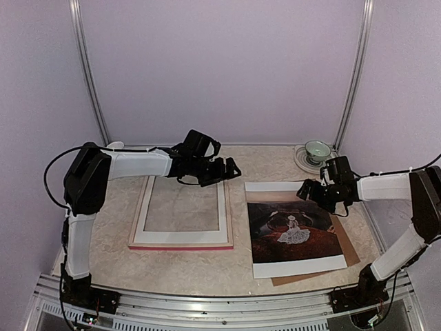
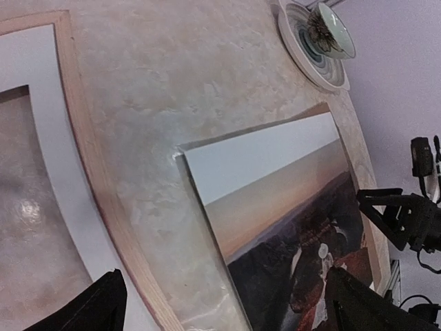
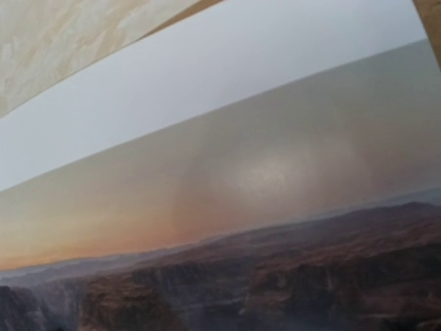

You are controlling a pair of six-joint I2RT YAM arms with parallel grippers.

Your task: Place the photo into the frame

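The photo (image 1: 293, 238), with white borders at top and bottom, lies flat on the right half of the table. In the left wrist view the same photo (image 2: 262, 200) fills the right side. Left of it rests the picture frame (image 1: 180, 238) with a white inner mat; the left arm covers its upper edge in the top view. My left gripper (image 1: 232, 169) is open and empty, above the gap between frame and photo. Over the photo's upper right part hangs my right gripper (image 1: 304, 191), open; its fingers do not show in the right wrist view, which the photo (image 3: 275, 158) nearly fills.
A brown board (image 1: 349, 252) sticks out from under the photo on its right and lower sides. At the back right a green bowl (image 1: 318, 150) sits on a plate (image 1: 300, 160). Bare table separates frame and photo.
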